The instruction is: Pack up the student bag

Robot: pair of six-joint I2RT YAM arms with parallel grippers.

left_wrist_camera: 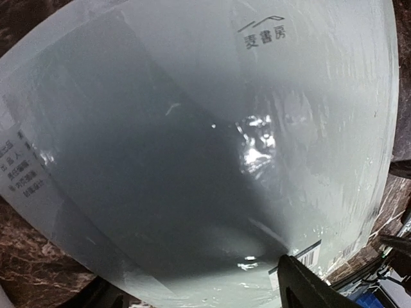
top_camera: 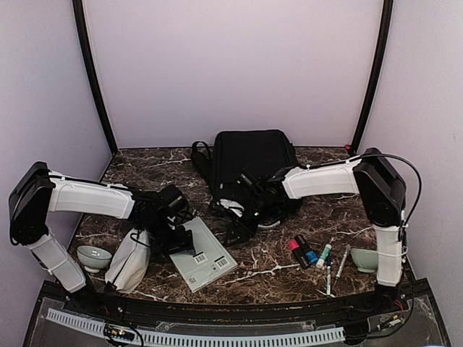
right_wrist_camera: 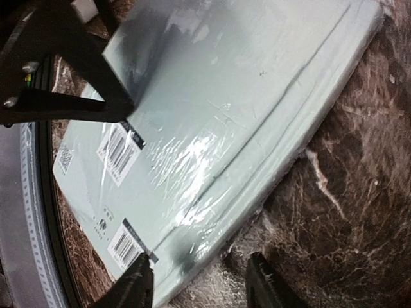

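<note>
A shrink-wrapped pale book (top_camera: 203, 269) with barcodes lies on the marble table. My left gripper (top_camera: 181, 246) stands open down on its upper left part, fingers at the surface in the left wrist view. My right gripper is at the book's long right edge, its fingers apart, one each side of that edge. The black backpack (top_camera: 252, 159) lies at the back centre. A white pouch (top_camera: 129, 266) lies left of the book.
Bowls stand at front left (top_camera: 94, 256) and front right (top_camera: 365, 260). Markers (top_camera: 304, 250), a glue stick (top_camera: 324, 255) and pens (top_camera: 342, 264) lie at the right front. The table between book and markers is clear.
</note>
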